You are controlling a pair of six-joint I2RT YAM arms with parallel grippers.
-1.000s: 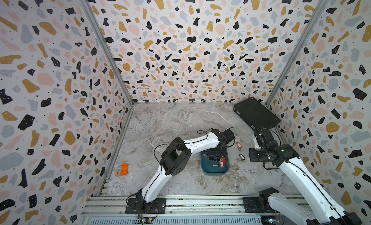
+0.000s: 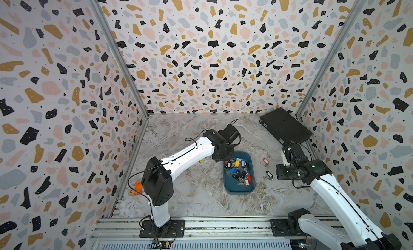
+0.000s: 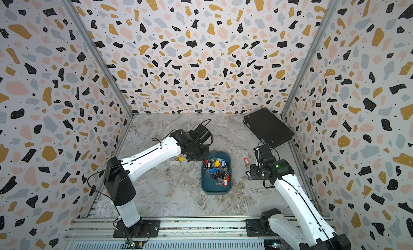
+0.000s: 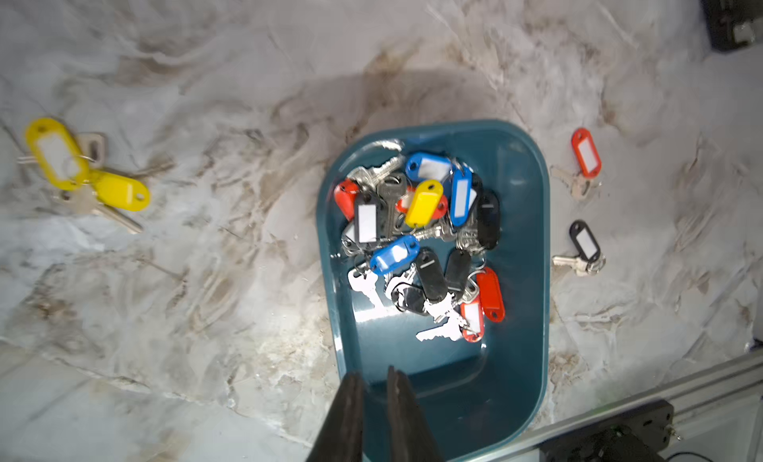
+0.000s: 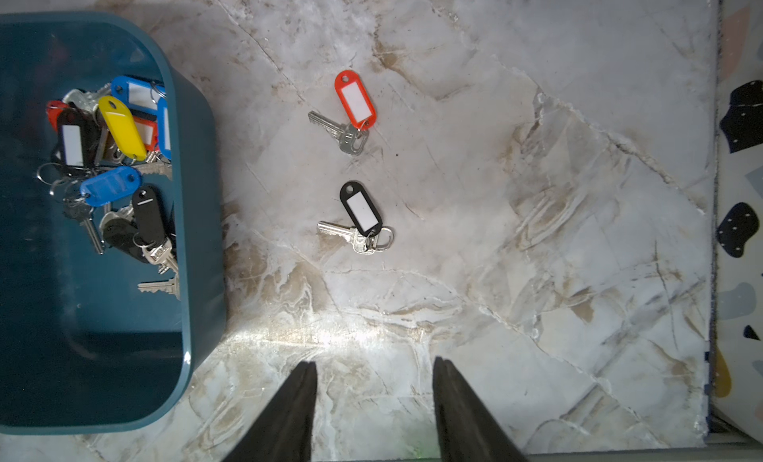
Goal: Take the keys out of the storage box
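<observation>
The teal storage box (image 4: pixel 520 358) holds a pile of keys with coloured tags, among them a yellow tag (image 4: pixel 423 203) and a red tag (image 4: pixel 490 295). My left gripper hangs by the box's left edge, its fingers slightly apart with nothing seen between them. Two yellow-tagged keys (image 4: pixel 55 156) lie left of the box. A red-tagged key (image 5: pixel 354 98) and a black-tagged key (image 5: pixel 360 207) lie to its right. My right gripper is open over the table, right of the box, with nothing between its fingers.
A black case (image 2: pixel 285 125) lies at the back right. An orange object (image 2: pixel 137 186) sits at the left edge. The back left of the table is clear; walls enclose the sides and back.
My left arm has risen and moved left from over the box, uncovering more of the keys inside. The right arm looks still.
</observation>
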